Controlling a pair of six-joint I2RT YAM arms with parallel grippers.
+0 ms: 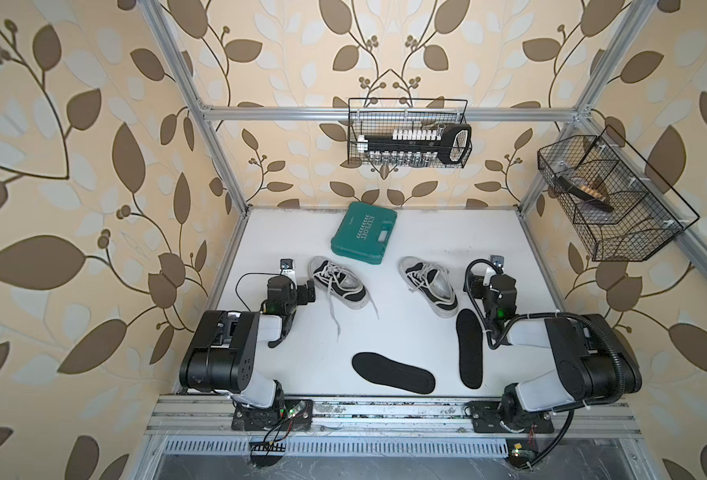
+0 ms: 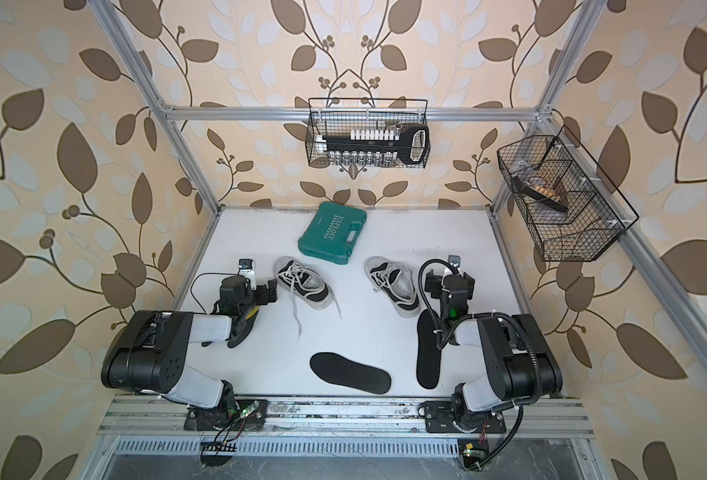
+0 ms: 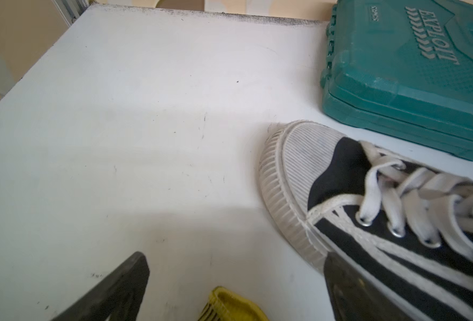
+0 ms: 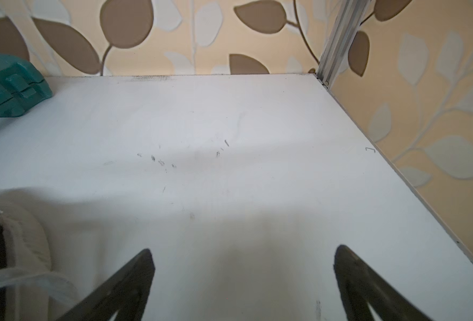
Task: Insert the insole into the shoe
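Note:
Two grey-and-black sneakers, the left shoe (image 1: 340,284) and the right shoe (image 1: 428,285), lie mid-table, laces loose. A black insole (image 1: 393,372) lies flat near the front edge; another insole (image 1: 469,352) lies lengthwise at front right. More dark flat shapes lie partly hidden under the left arm, with a yellow item (image 3: 231,307) below my left gripper, which stands open left of the left shoe's toe. My right gripper is open over bare table, right of the right shoe, with nothing between its fingers.
A green case (image 1: 364,232) lies at the back centre. Wire baskets (image 2: 367,132) hang above the table on the back and right side. The back corners of the white table (image 1: 281,232) are clear.

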